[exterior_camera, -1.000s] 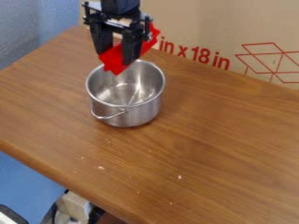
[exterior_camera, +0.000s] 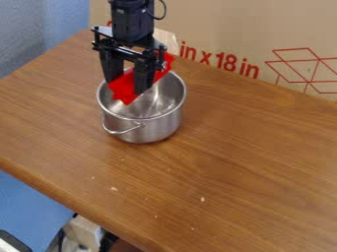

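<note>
My black gripper hangs over a steel pot at the upper middle of the camera view, shut on a red object. The red object reaches down into the pot's opening, tilted, and part of it is hidden behind the gripper. The pot stands on a wooden table with a handle toward the front left. Whether the red object touches the pot I cannot tell.
The table is clear to the right and front. A cardboard panel with red print stands along the back. The table's left edge drops to a blue surface.
The gripper has moved down with the red object, which has gone from above the pot into its opening. The pot has stayed in place.
</note>
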